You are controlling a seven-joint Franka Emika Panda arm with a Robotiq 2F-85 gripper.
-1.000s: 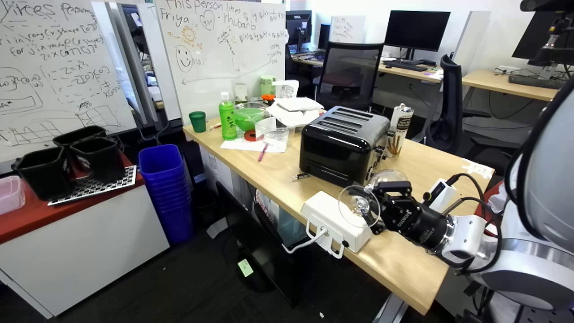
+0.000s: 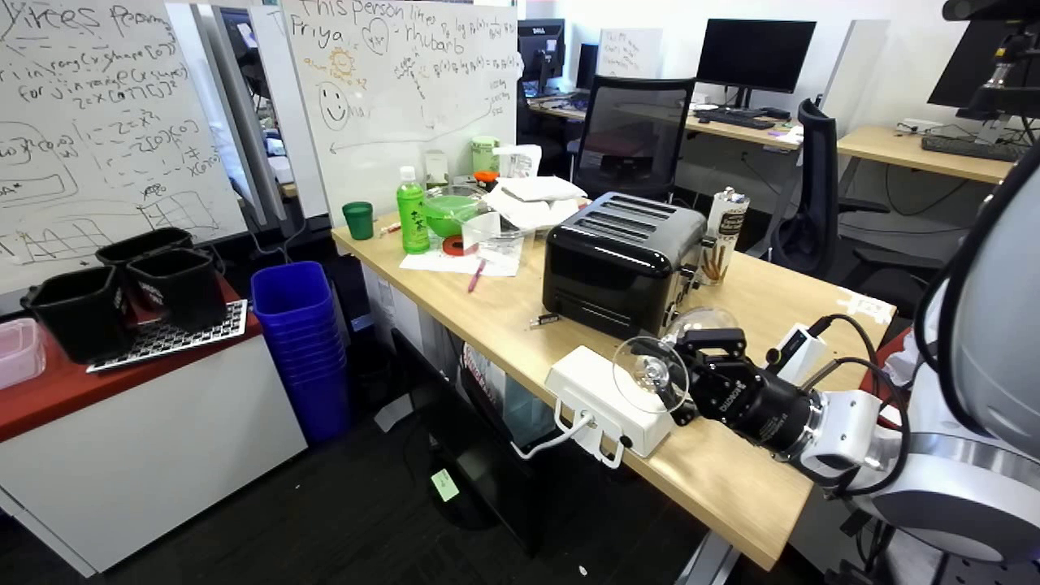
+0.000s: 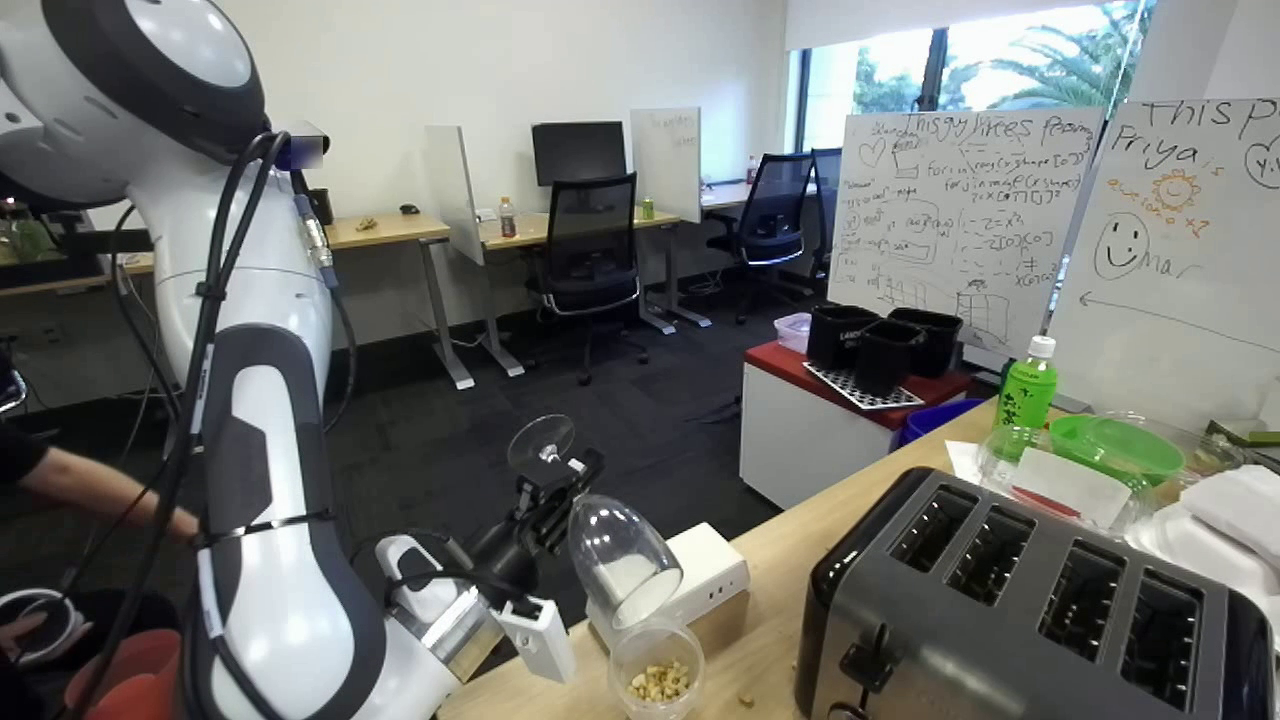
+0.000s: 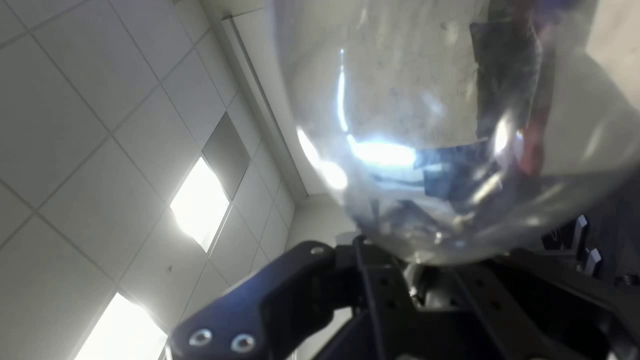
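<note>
A clear stemmed glass (image 3: pixel 614 546) is held by my gripper (image 3: pixel 573 490), which is shut on its stem. The glass is tipped over, with its round foot (image 2: pixel 639 382) up on one side and its bowl slanting down on the other. Just below the rim, a clear plastic cup (image 3: pixel 621 674) stands on the table with small tan pieces (image 3: pixel 660 683) inside. Whether the rim touches the cup cannot be told. In the wrist view the bowl (image 4: pixel 444 108) fills the upper right, and no loose pieces are seen in it.
A black toaster (image 2: pixel 609 268) stands close by on the table. The white power box (image 2: pixel 600 395) sits at the table edge beneath my gripper. A green bottle (image 2: pixel 413 216) and bowl (image 2: pixel 448 213) are at the far end. One small crumb (image 3: pixel 746 700) lies near the cup.
</note>
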